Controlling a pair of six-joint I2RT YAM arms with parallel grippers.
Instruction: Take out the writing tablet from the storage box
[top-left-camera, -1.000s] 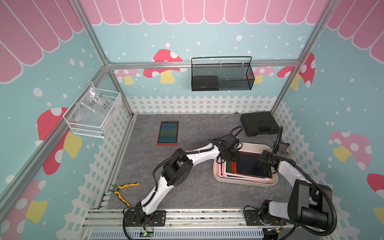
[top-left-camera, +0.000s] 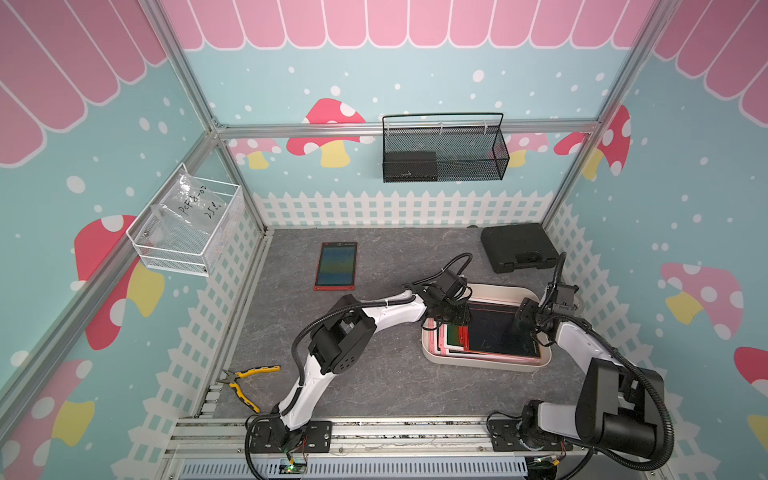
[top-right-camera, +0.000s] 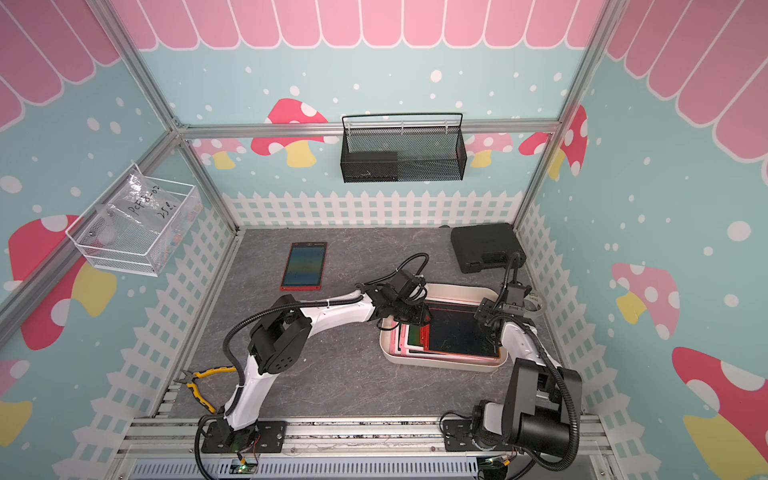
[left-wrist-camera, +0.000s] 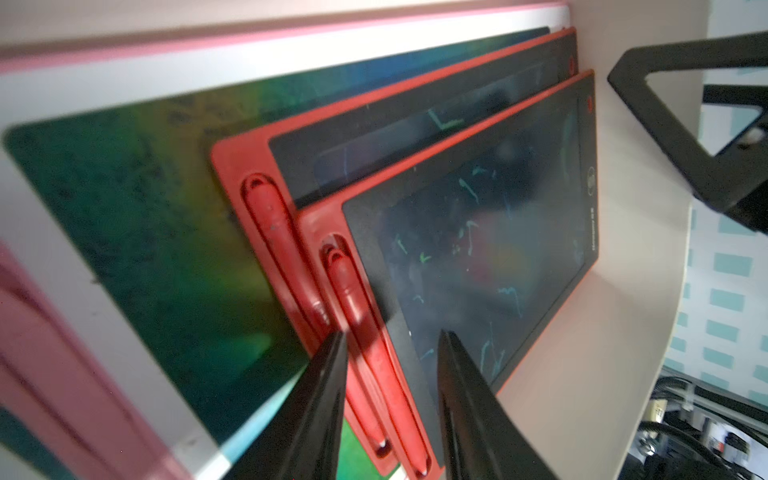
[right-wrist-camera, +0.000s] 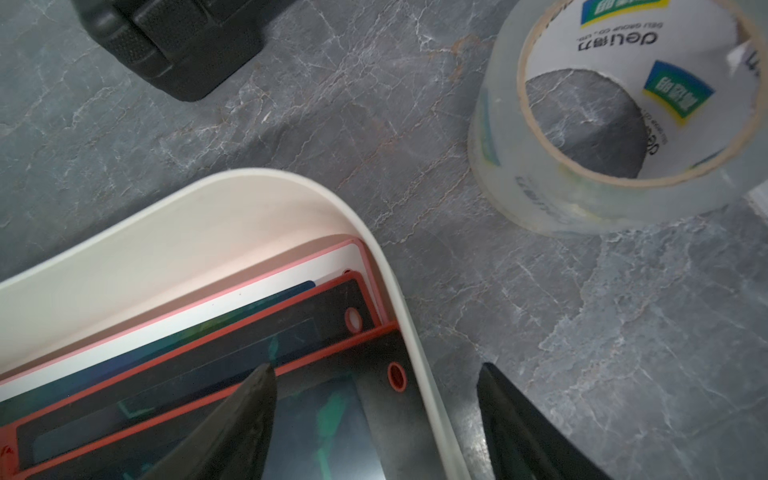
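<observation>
The cream storage box (top-left-camera: 486, 365) holds several stacked writing tablets at the right of the table. On top lies a dark-screened tablet (left-wrist-camera: 496, 232) with a red frame and a red stylus (left-wrist-camera: 364, 328) in its left edge; a similar red tablet (left-wrist-camera: 280, 240) lies partly under it. My left gripper stands part open over the top tablet's left edge, its fingers either side of the stylus strip, nothing visibly clamped. Over the box's right end, my right gripper is open, with the tablet's corner and the box wall showing between its fingers.
A tape roll (right-wrist-camera: 616, 120) stands just right of the box. Behind it lies a black case (top-left-camera: 520, 246). A separate red-framed tablet (top-left-camera: 336, 265) rests on the back-left table, and yellow-handled pliers (top-left-camera: 249, 384) lie front left. The table's left-centre is clear.
Over the last second my left gripper has moved a little left. The box and its tablets have shifted slightly left. The right arm has stayed almost in place.
</observation>
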